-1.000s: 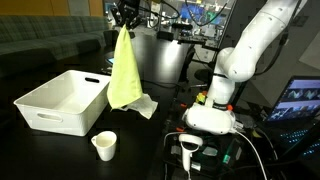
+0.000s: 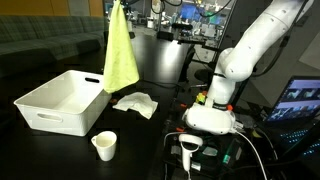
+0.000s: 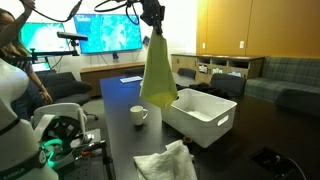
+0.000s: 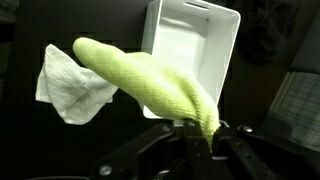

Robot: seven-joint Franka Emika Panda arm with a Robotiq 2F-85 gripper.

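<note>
A yellow-green cloth (image 2: 121, 55) hangs high above the table, beside the white bin as exterior view 1 shows it. My gripper (image 3: 157, 32) is shut on its upper end. In the wrist view the cloth (image 4: 150, 80) stretches away from the fingers and covers part of the bin (image 4: 216, 38). The white bin (image 2: 50, 121) stands on the dark table, and no contents show in it. A white cloth (image 3: 165, 165) lies crumpled on the table near the bin.
A white mug (image 2: 104, 145) stands in front of the bin, and a small reddish-brown item (image 3: 187, 140) lies by the white cloth. Dark fabric (image 4: 262, 30) lies beyond the bin. The table's front left is bare.
The gripper has risen with the yellow-green cloth. It has moved a little left toward the bin. The bin, mug and white cloth have stayed put.
</note>
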